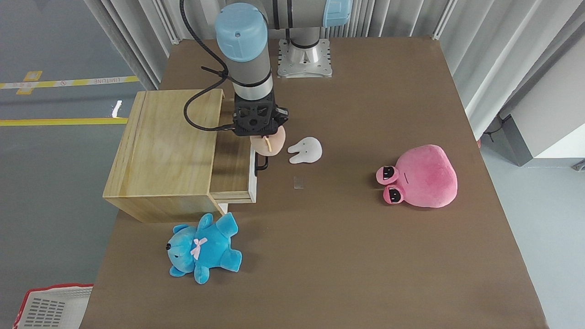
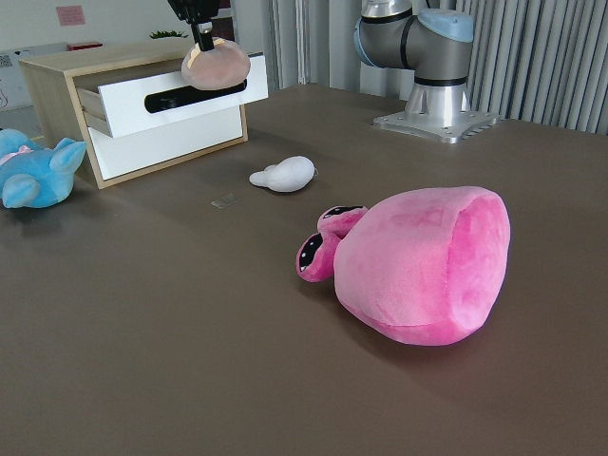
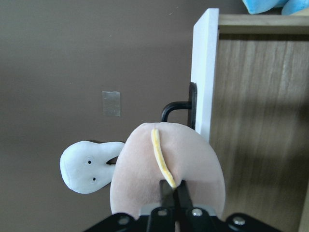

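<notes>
The gripper is shut on a pale pink round plush with a yellow strip, holding it raised at the front edge of the open upper drawer of the wooden cabinet. In the left view the plush hangs over the white drawer front. A white plush with dot eyes lies on the table beside the drawer, also seen in the wrist view.
A blue bear lies in front of the cabinet. A large pink plush lies to the right. The table's middle and near right are clear. The arm's base stands at the back.
</notes>
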